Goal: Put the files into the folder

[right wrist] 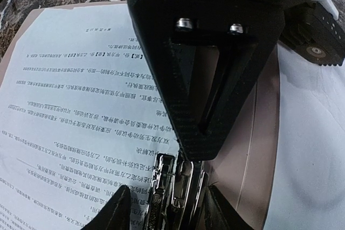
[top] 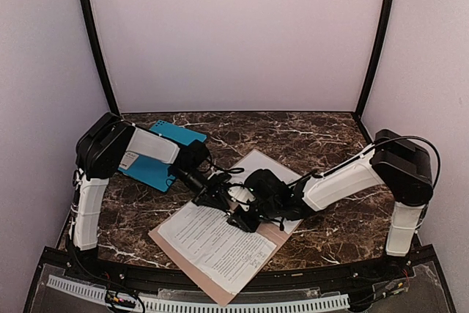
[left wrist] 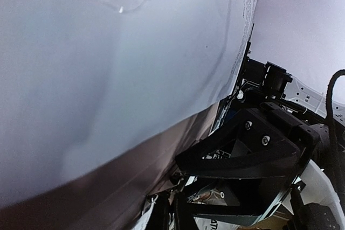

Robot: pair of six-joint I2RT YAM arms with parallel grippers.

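A tan folder [top: 168, 243] lies at the front middle, printed sheets [top: 212, 247] on its left side and white paper [right wrist: 307, 149] on the other. Its metal clip [right wrist: 178, 192] sits at the middle strip, under my right gripper [top: 242, 218], whose fingertips straddle it, open. My left gripper [top: 216, 196] is low at the folder's upper middle, shut on something by the clip, which is largely hidden. In the left wrist view white paper [left wrist: 124, 68] fills much of the frame beside that gripper.
A blue folder [top: 146, 170] lies at the back left under my left arm. The dark marble table [top: 293, 130] is clear at the back right and along both front corners.
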